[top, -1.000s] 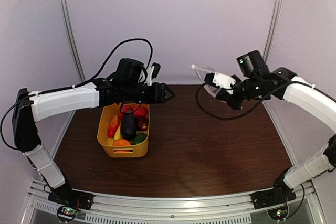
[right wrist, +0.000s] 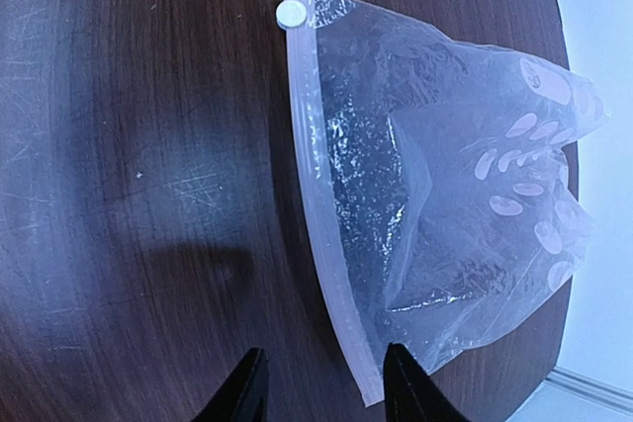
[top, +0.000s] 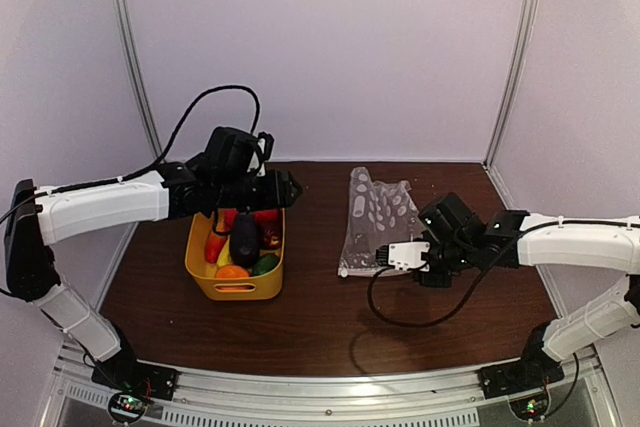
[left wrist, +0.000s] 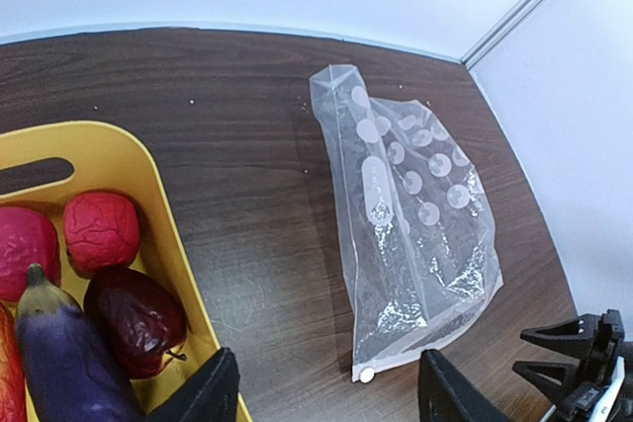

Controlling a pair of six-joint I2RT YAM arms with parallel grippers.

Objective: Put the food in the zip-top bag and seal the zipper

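A clear zip top bag (top: 375, 219) with pale spots lies flat and looks empty on the brown table. Its zipper strip (right wrist: 321, 214) with a white slider (right wrist: 292, 14) faces the table's front. The yellow bin (top: 235, 289) on the left holds the food: an eggplant (top: 244, 239), an orange (top: 232, 272), a dark green avocado (top: 266, 264), a dark red apple (left wrist: 135, 321) and other red pieces. Above the bin's back right side hovers my left gripper (top: 290, 189), fingers apart and empty. My right gripper is open over the zipper end away from the slider, holding nothing.
Bare table (top: 310, 317) lies between bin and bag and along the front. White walls (top: 320, 57) close off the back and sides. The right arm's black cable (top: 430, 322) loops low over the front of the table.
The bag, earlier held up by my right gripper, now lies on the table, released. My right gripper has since moved toward the front; my left gripper has shifted leftward over the bin.
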